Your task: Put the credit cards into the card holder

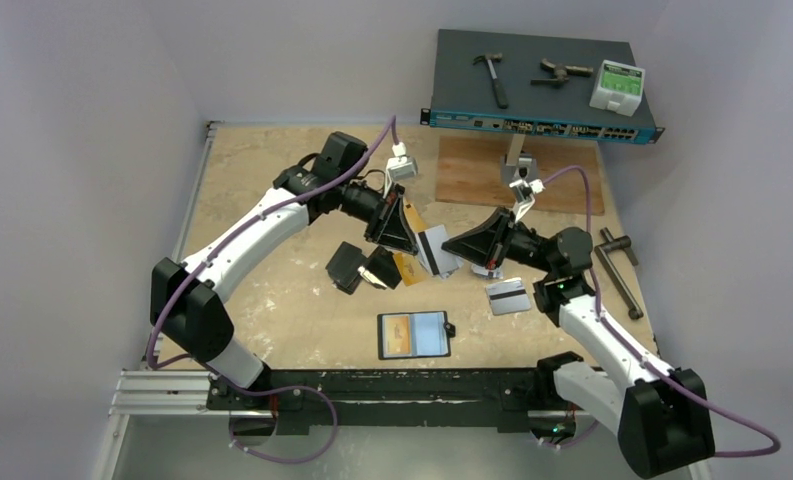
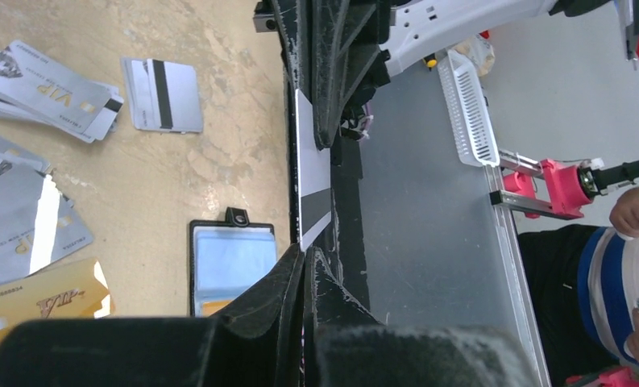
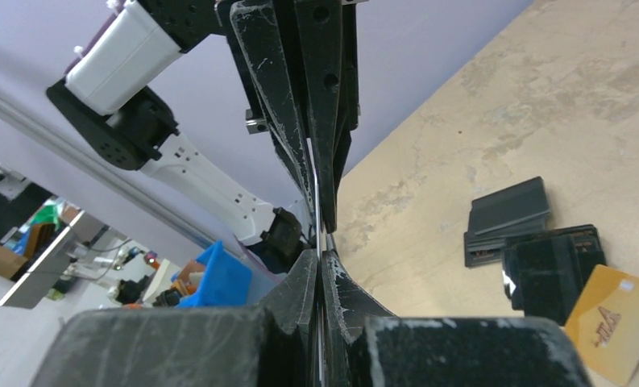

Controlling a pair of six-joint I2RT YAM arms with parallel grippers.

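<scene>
A silver card with a dark stripe [image 1: 432, 249] is held up between my two grippers, above the table. My right gripper [image 1: 445, 250] is shut on one edge of it. On the opposite edge, the tips of my left gripper are shut at the card [image 2: 313, 169]. Seen from the right wrist, the card [image 3: 317, 193] is a thin edge-on line running between both sets of fingers. The open card holder [image 1: 414, 335] lies near the front edge, an orange card [image 1: 397, 335] in its left side and a pale blue right side.
Black cards [image 1: 346, 268] lie below the left arm, beside orange cards [image 3: 616, 324]. A silver card pile [image 2: 50, 89] and a striped silver card [image 1: 508, 296] lie on the right part of the table. A hammer [image 1: 622, 275] rests at the right edge.
</scene>
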